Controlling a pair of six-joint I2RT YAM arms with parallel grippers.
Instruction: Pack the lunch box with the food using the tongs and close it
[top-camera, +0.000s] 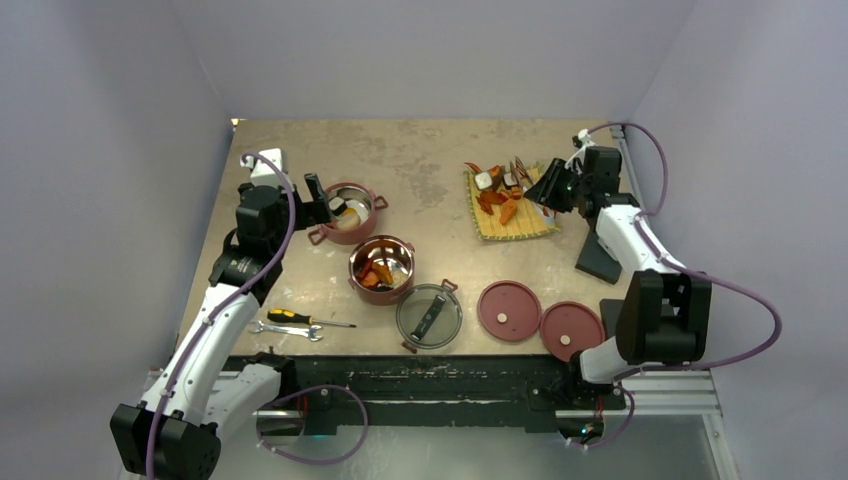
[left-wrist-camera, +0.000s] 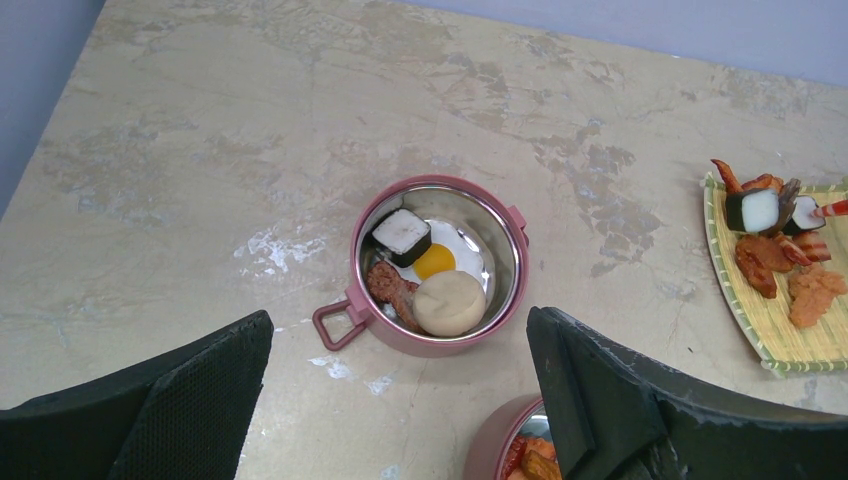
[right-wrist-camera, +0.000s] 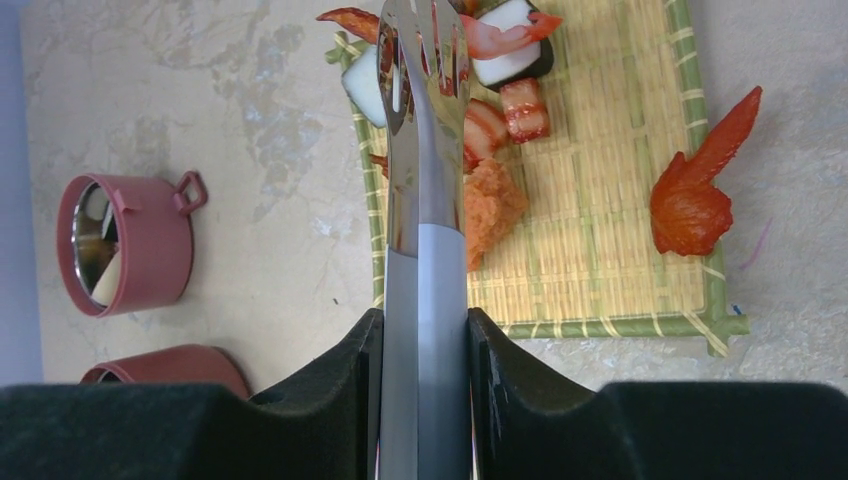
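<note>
A woven tray holding fried chicken, sushi, bacon and shrimp lies at the back right; my right gripper is over it, closed around the grey handles of metal serving tongs, whose heads cover some food. One pink pot holds sushi, egg, a bun and meat. The nearer pot holds orange and red pieces. My left gripper stands open above the left of the table, nothing between its fingers.
A glass lid and two pink lids lie along the front. A screwdriver and a wrench lie front left. The back middle is clear.
</note>
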